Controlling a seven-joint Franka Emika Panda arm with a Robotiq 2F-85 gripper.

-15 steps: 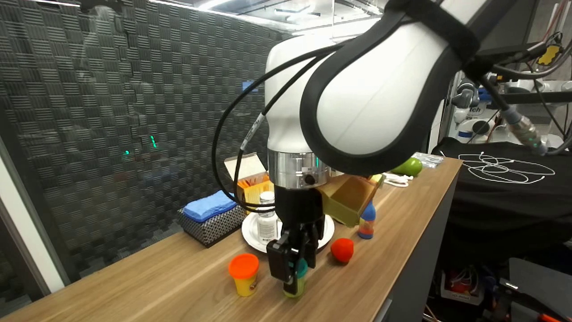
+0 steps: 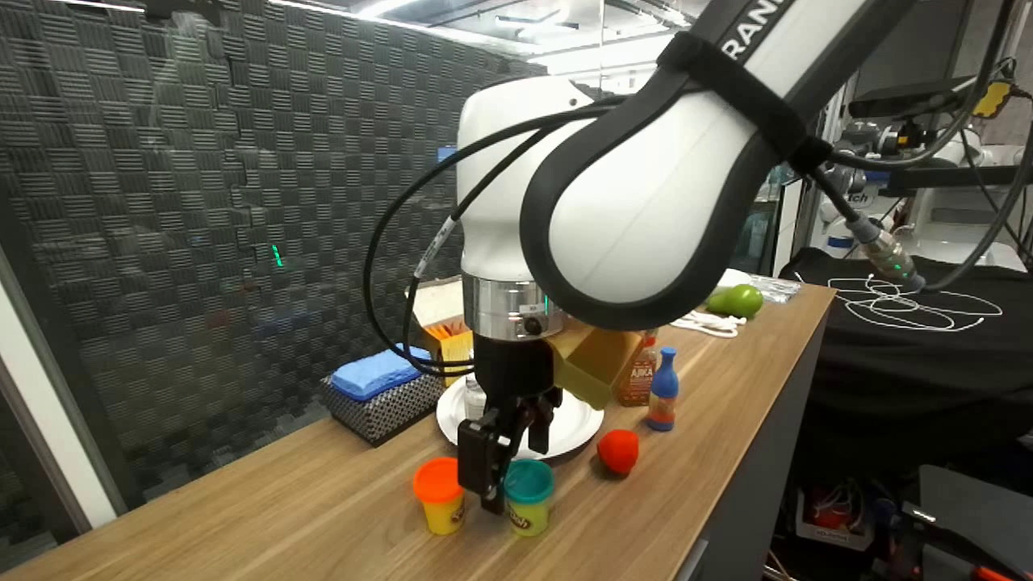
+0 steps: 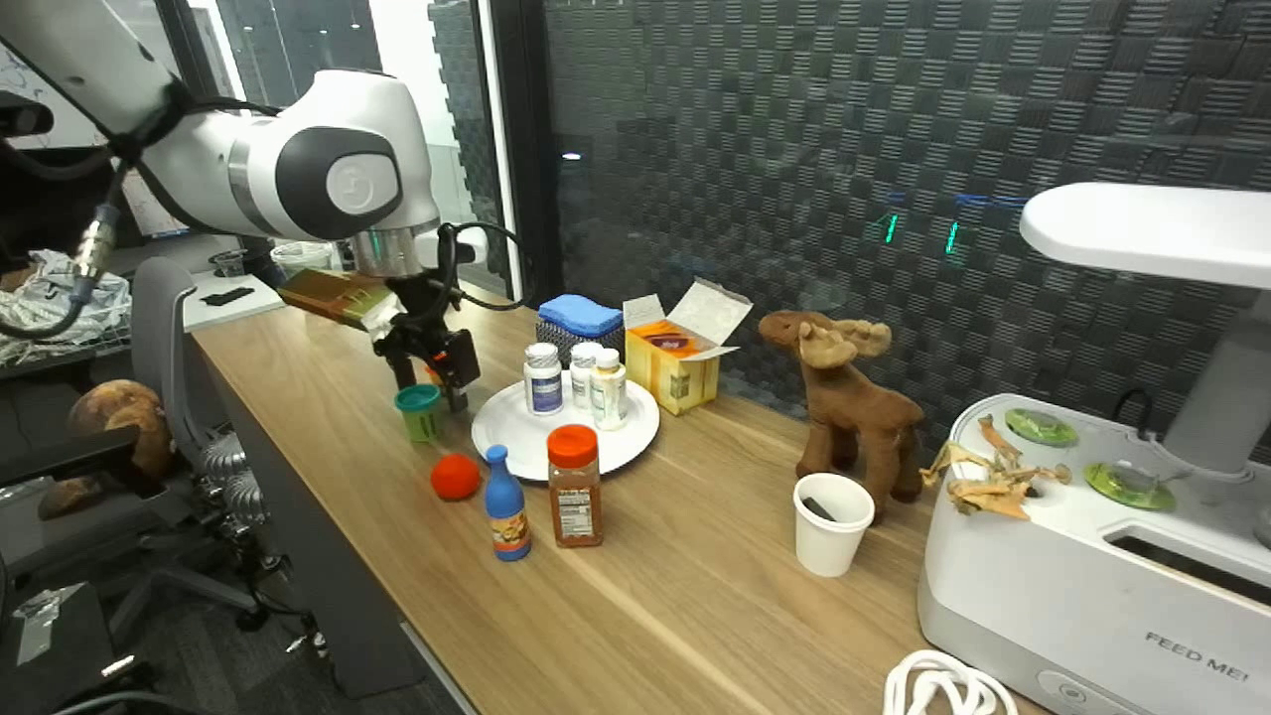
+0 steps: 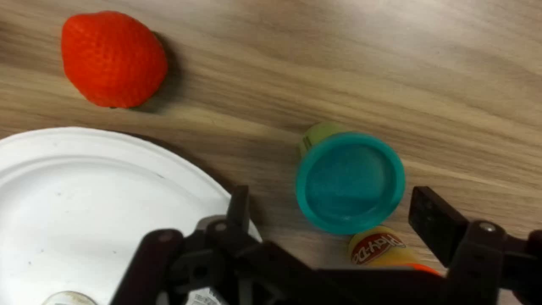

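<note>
My gripper is open, and nothing is held between its fingers. Below it in the wrist view stands a can with a teal lid [image 4: 350, 183], seen between the two fingertips and a little beyond them. A yellow can with an orange lid [image 2: 441, 495] stands beside it; exterior view 1 has the fingers over the space between the two cans. In the wrist view my gripper hides much of that yellow can [image 4: 378, 246]. A red strawberry-like object [image 4: 114, 58] lies on the table near the white plate [image 4: 101, 203].
Several white bottles [image 3: 543, 379] stand on the plate. Close by are a blue bottle [image 3: 505, 506] and a red-capped spice jar [image 3: 575, 489]. Behind are a yellow box [image 3: 673, 363] and a dark basket with blue cloth [image 2: 379, 373]. The table's front left is clear.
The arm has moved left in exterior view 1, from in front of the teal-lidded can towards the orange-lidded one. Both cans and the red object stay where they were.
</note>
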